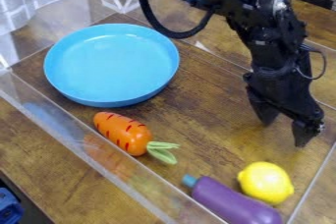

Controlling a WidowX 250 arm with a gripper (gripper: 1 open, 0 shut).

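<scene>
My black gripper (284, 116) hangs low over the wooden board at the right, its fingers apart with nothing seen between them. Below it a yellow lemon (265, 182) rests on the board, clear of the fingertips. A purple eggplant (234, 200) lies at the bottom, just left of the lemon. An orange carrot (124, 133) with green top lies at the lower left, and a blue plate (110, 63) sits at the upper left.
Clear walls edge the wooden board (184, 140) on the left and right. The middle of the board between plate, carrot and gripper is bare.
</scene>
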